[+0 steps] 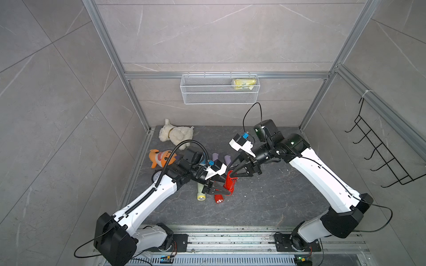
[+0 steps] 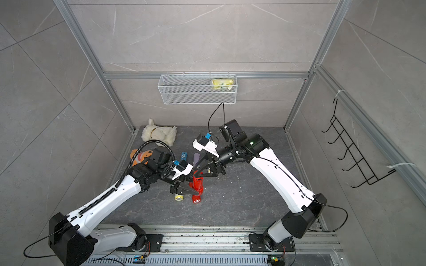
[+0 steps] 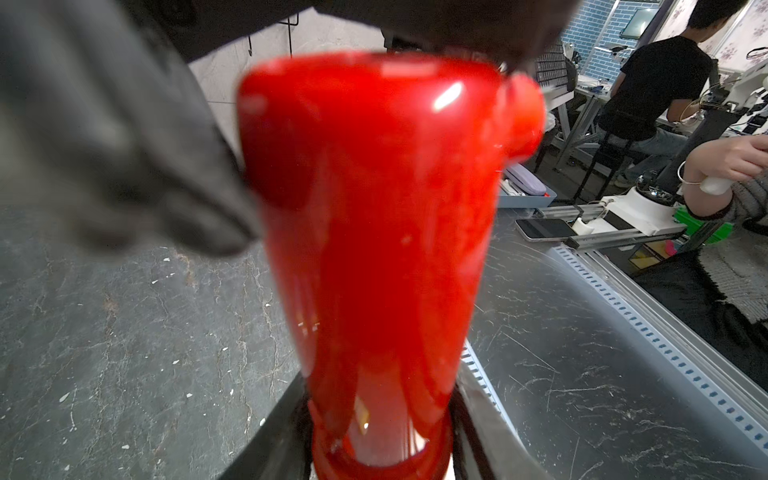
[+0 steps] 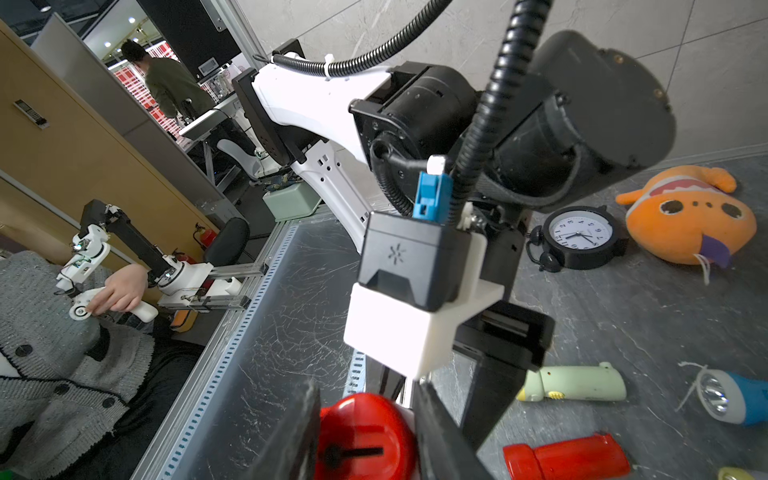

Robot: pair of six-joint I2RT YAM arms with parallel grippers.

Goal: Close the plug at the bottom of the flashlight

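My left gripper (image 1: 221,187) is shut on a red flashlight (image 3: 376,232), holding it upright at its lower end above the table. In the left wrist view its bottom end faces up, with a small red knob (image 3: 524,116) at the upper right side. My right gripper is over that end, part open, its fingers either side of the red top. In the right wrist view this red end (image 4: 364,416) shows a dark slot-like opening. The right gripper's dark fingers also loom over the flashlight in the left wrist view.
On the table lie another red flashlight (image 4: 576,456), a pale green one (image 4: 580,382), a blue one (image 4: 742,397), a black clock (image 4: 577,236), an orange plush (image 4: 688,216) and a white plush (image 1: 177,133). A wire basket (image 1: 219,88) hangs behind. The table's right side is clear.
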